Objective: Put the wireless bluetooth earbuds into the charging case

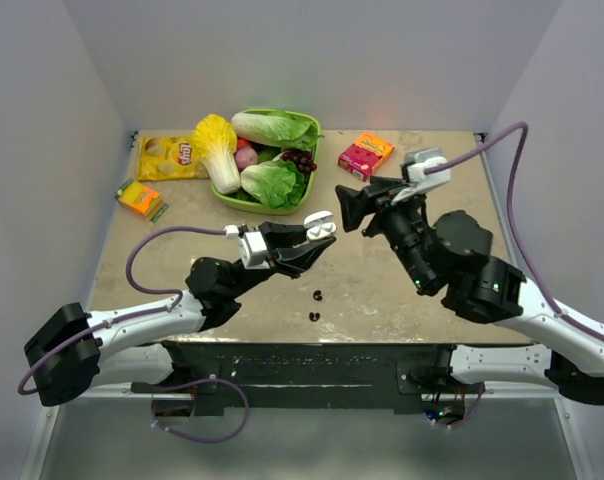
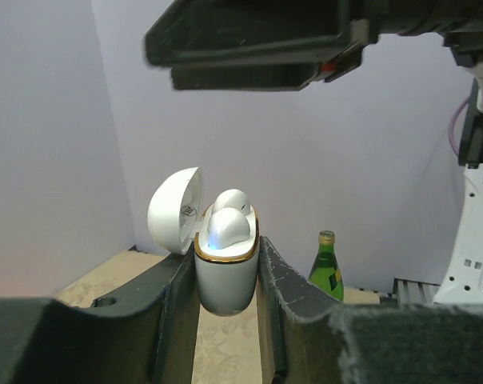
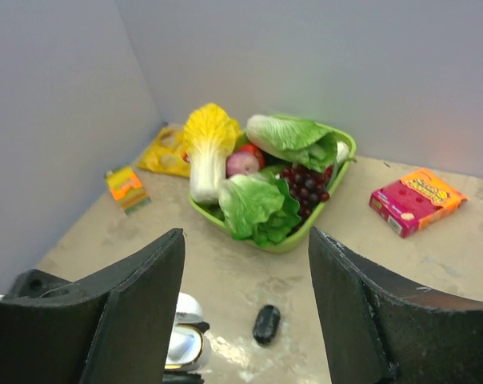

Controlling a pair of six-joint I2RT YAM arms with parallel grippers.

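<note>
My left gripper is shut on the white charging case (image 2: pixel 225 284), holding it upright above the table with its lid (image 2: pixel 176 210) standing open. In the case, two white earbud shapes (image 2: pixel 229 226) sit one behind the other, poking up above the rim. From above, the same case (image 1: pixel 320 226) shows at the tip of the left fingers. To its right and apart from it, my right gripper stands open with nothing between its fingers. In the right wrist view the case is partly hidden behind a right finger (image 3: pixel 137 304).
A green basket of vegetables (image 1: pixel 252 206) is at the back, with a pink snack box (image 1: pixel 366 156) to its right. A yellow chip bag (image 1: pixel 170 158) and an orange box (image 1: pixel 140 200) lie at the left. A dark oval object (image 3: pixel 266 325) rests on the table.
</note>
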